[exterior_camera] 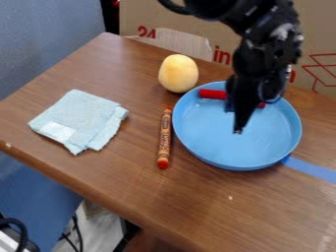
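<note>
A blue plate [223, 138] sits on the wooden table [118, 187]. A red object [210, 94] lies at its back, partly hidden by my black gripper [243, 103], which hangs over the plate's back half. Whether the gripper is open or shut is unclear. An orange stick with a red end [164, 143] lies left of the plate. A yellow rounded object [178, 73] stands behind them, and a folded pale-blue cloth [82, 120] lies at the left.
A cardboard box [151, 20] stands behind the table. Blue tape [312, 169] runs right from the plate. The front of the table is clear; its left edge drops away.
</note>
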